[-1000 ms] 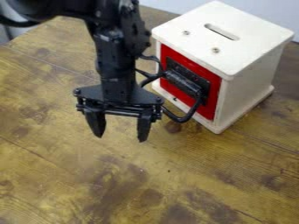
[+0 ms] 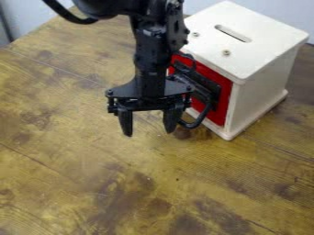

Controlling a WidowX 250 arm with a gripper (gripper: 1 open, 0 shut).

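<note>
My black gripper (image 2: 149, 119) hangs open over the wooden floor, its two fingers pointing down with nothing between them. It is just left of a white wooden box (image 2: 263, 73) with a slot in its top and a red front panel (image 2: 219, 111). A black fitting on that panel is partly hidden behind my arm.
Bare wooden surface (image 2: 68, 156) lies to the left and in the foreground. A pale wall shows at the top left corner. The box takes up the back right.
My gripper has moved right and slightly up, closer to the box's red front, and now covers more of it. The box stays where it was.
</note>
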